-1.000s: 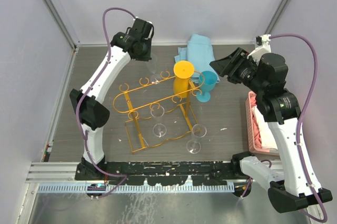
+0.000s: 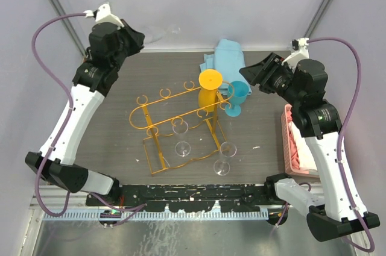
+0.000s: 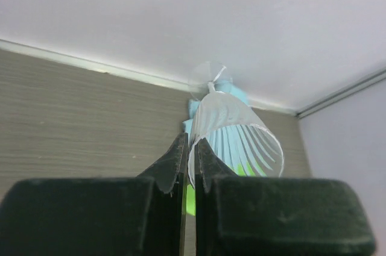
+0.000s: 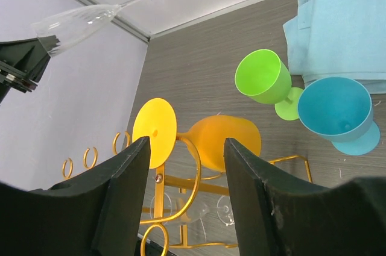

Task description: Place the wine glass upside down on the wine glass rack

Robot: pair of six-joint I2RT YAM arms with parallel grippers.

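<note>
A clear wine glass [image 3: 235,135] is held sideways in my left gripper, shut on its bowl near the rim, raised at the upper left of the top view [image 2: 136,37]. The yellow wire rack [image 2: 181,115] stands mid-table, with clear glasses [image 2: 183,147] low at its front. My right gripper is part open above the rack's right end, beside a yellow cup [image 2: 210,81], with nothing clearly held between its fingers.
A blue goblet [image 4: 335,108] and a green goblet [image 4: 262,75] stand behind the rack, near folded blue cloths [image 2: 227,57]. A pink basket [image 2: 287,147] lies at the right. The table's left part is clear.
My left gripper has moved up and leftward with the glass, which has swung from hanging over the rack's back to sideways. The right arm looks almost still.
</note>
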